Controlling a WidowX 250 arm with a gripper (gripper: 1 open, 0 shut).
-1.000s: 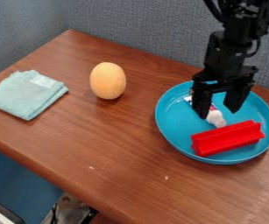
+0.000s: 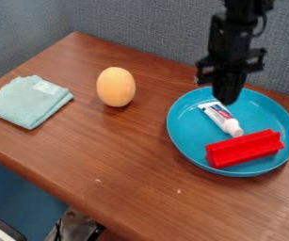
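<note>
My black gripper (image 2: 229, 80) hangs over the back of the blue plate (image 2: 263, 111), above a white tube (image 2: 222, 117) with a coloured label that lies on the plate. The gripper looks shut, with nothing visible between its fingers. A red block-like object (image 2: 242, 149) lies on the front of the plate.
An orange ball lies on the wooden table (image 2: 128, 179) left of the plate. A folded pale teal cloth (image 2: 28, 101) lies at the left edge. The front middle of the table is clear. A grey wall is behind.
My gripper has risen from down at the white tube to above it, leaving the tube in view on the plate.
</note>
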